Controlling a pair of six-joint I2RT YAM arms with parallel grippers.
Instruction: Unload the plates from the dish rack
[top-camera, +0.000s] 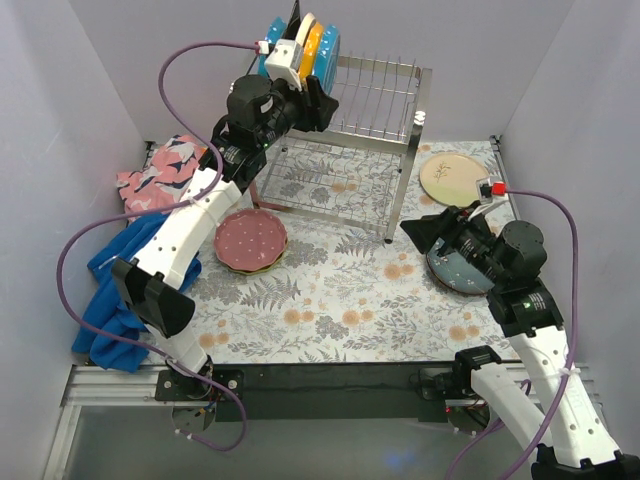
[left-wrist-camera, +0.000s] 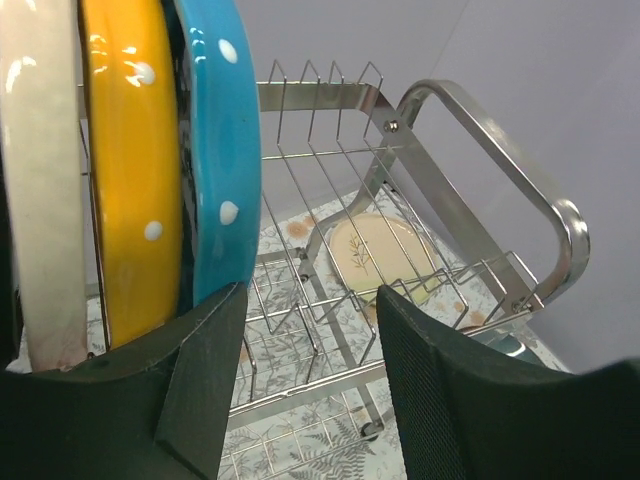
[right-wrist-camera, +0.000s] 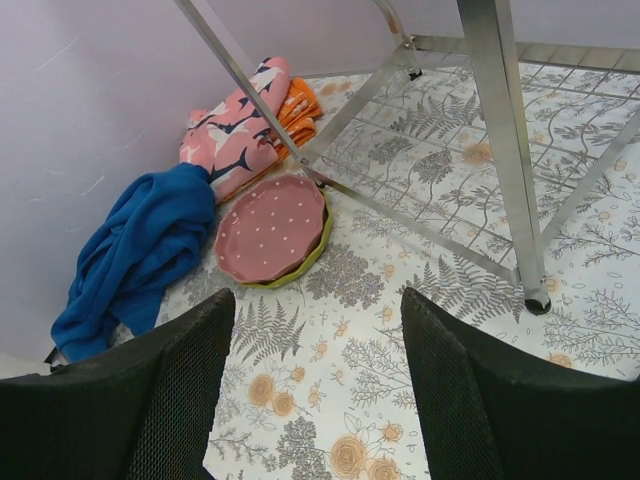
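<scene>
Upright plates stand at the left of the dish rack: cream, yellow, blue, with a black one and another blue behind. My left gripper is open in front of the blue plate at the right of the row, its left finger beside that plate's lower edge. My right gripper is open and empty over the right part of the table. A pink plate lies stacked on an olive-green one at the left; a cream plate and a grey-blue plate lie at the right.
Blue cloth and pink fabric lie along the left wall. The front middle of the flowered table is clear. Walls enclose the sides and back.
</scene>
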